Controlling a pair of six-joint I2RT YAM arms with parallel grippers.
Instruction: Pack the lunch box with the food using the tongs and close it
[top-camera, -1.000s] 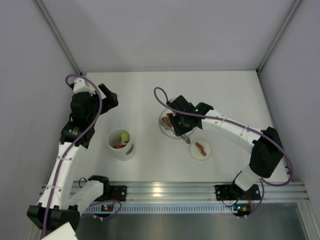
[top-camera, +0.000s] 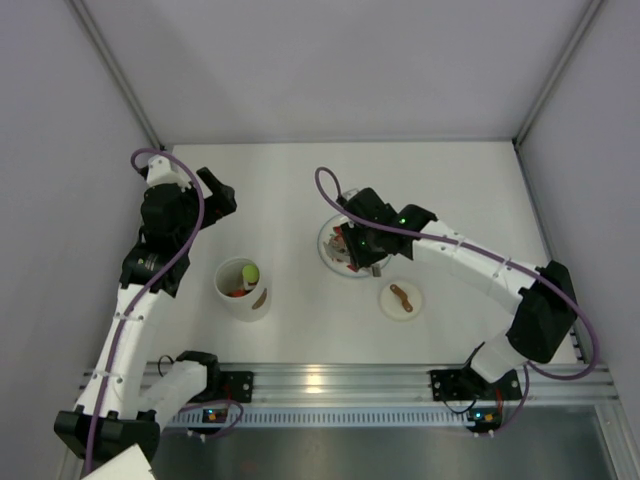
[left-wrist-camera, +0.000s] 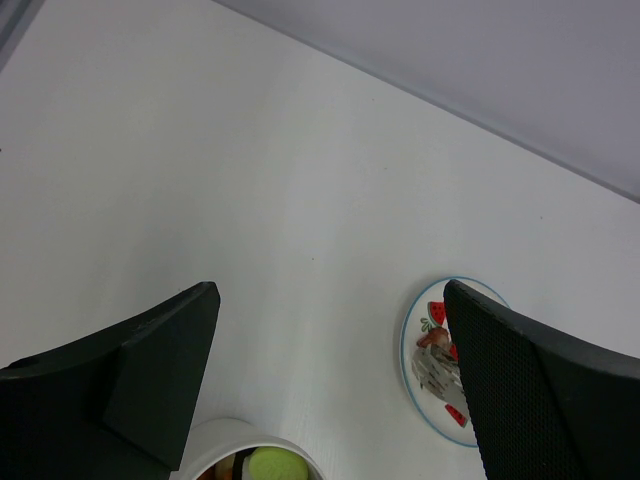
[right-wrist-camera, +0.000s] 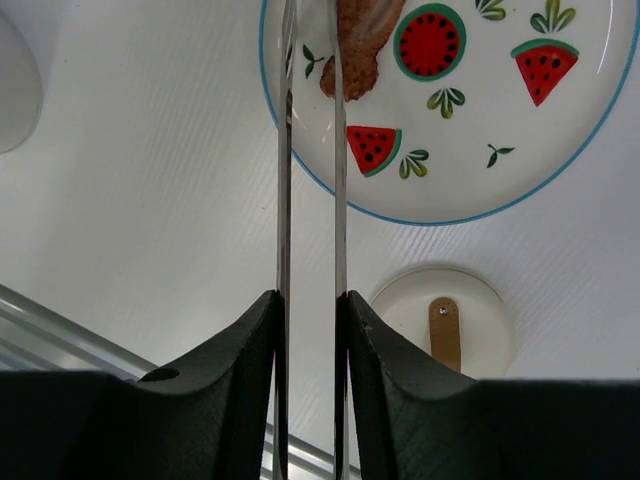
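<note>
My right gripper is shut on a pair of metal tongs (right-wrist-camera: 341, 215), whose two arms reach over a watermelon-patterned plate (right-wrist-camera: 450, 190). A brown piece of food (right-wrist-camera: 365, 50) lies there beside the tongs' arms; their tips are cut off at the top of the right wrist view, so whether they grip it I cannot tell. At the left stands a white round lunch box (top-camera: 243, 308) with green (top-camera: 250, 273) and orange food inside. My left gripper hangs beyond it, open, nothing between its fingers.
A white round disc (top-camera: 413, 311) with a brown strip (top-camera: 404, 298) lies in front of the plate, close to the right arm. Bare table separates lunch box and plate, and the back of the table (top-camera: 290, 170) is clear.
My right gripper has moved slightly up, and the tongs have turned a little over the plate. The left arm, lunch box and disc stay put.
</note>
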